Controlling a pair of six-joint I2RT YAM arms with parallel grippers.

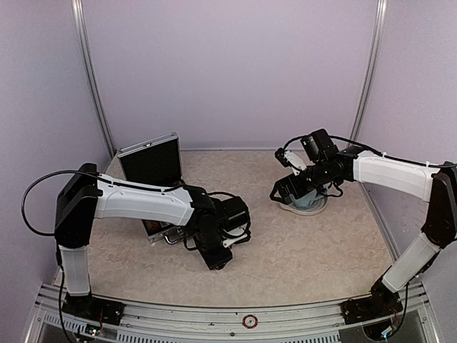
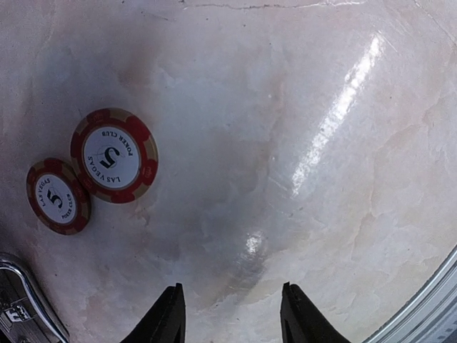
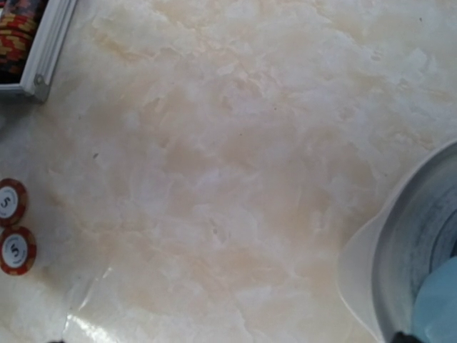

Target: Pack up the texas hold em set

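The open chip case stands at the left, partly behind my left arm; its corner with red chips shows in the right wrist view. Two red 5 chips lie side by side on the table in the left wrist view. A round red-rimmed piece, apparently a chip, is on the front rail in the top view. My left gripper is low over the table, fingers apart and empty, below and right of the two chips in its view. My right gripper hangs open by a pale bowl.
The bowl holds something light blue. The table's centre and right front are clear. A metal rail runs along the front edge; walls enclose the back and sides.
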